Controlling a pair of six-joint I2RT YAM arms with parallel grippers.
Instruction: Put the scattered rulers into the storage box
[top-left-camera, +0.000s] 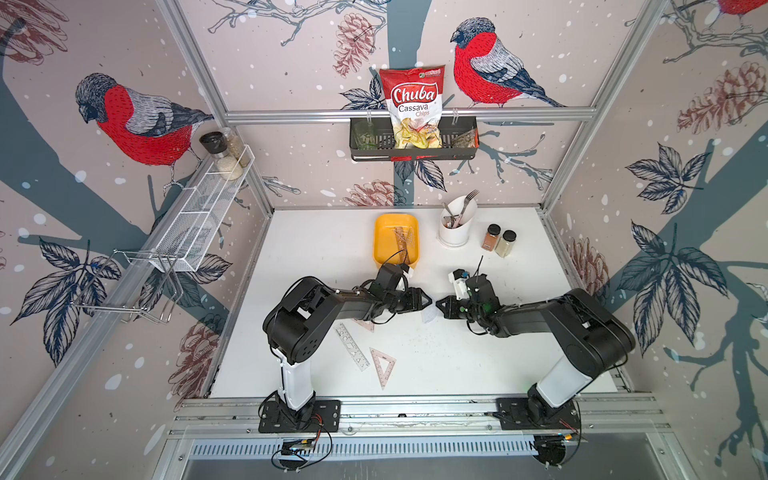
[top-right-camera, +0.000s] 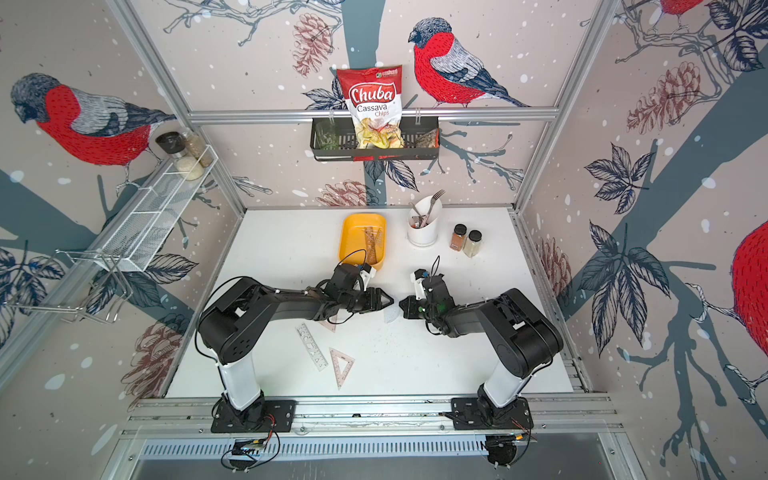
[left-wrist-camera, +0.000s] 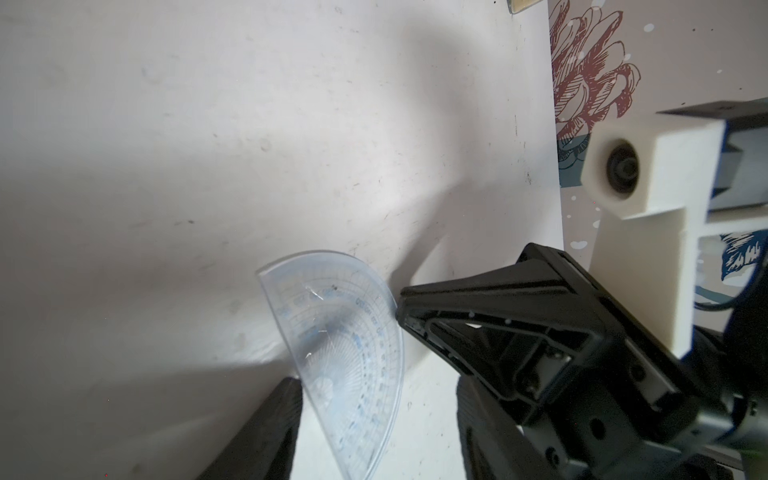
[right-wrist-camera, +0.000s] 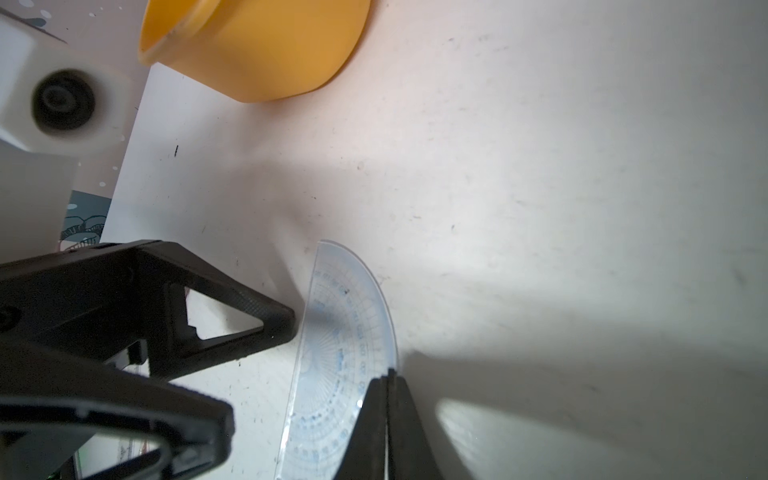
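Observation:
A clear half-round protractor (left-wrist-camera: 344, 344) (right-wrist-camera: 340, 352) lies tilted between both arms at mid-table. My right gripper is shut on its curved edge, fingers pressed together. My left gripper stands part open, with the protractor between its spread fingers. A clear straight ruler (top-left-camera: 352, 346) and a pink triangle (top-left-camera: 382, 366) lie on the table toward the front left. Part of another pink piece (top-left-camera: 365, 325) shows beneath the left arm. The orange storage box (top-left-camera: 396, 216) stands behind, holding a brownish ruler-like item (top-left-camera: 401, 238).
A white cutlery holder (top-left-camera: 455, 236) with forks and two spice jars (top-left-camera: 490, 237) stand at the back right. A wire rack (top-left-camera: 204, 208) hangs on the left wall. The table's front right is clear.

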